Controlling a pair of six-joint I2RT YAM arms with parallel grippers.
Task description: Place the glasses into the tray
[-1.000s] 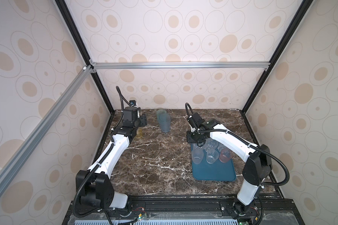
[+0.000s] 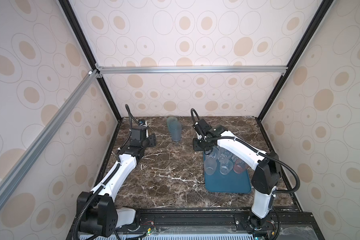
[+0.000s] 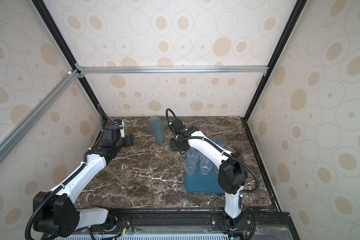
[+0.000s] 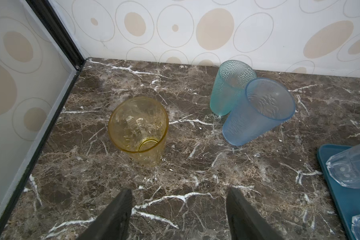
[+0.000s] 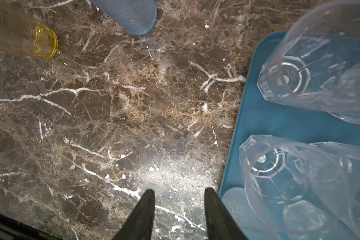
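Observation:
A yellow glass stands upright in the left wrist view; my left gripper is open short of it, nothing between its fingers. Behind and to its right stand a blue glass and a teal glass. On the right, several clear glasses and a reddish glass sit in the blue tray. My right gripper is open and empty over the tray's left edge.
The table is clear across its middle and front. Patterned walls close it in at the back and sides.
My left arm has come lower and toward the front, and my right arm has moved left from over the tray toward its edge. The glasses are unmoved.

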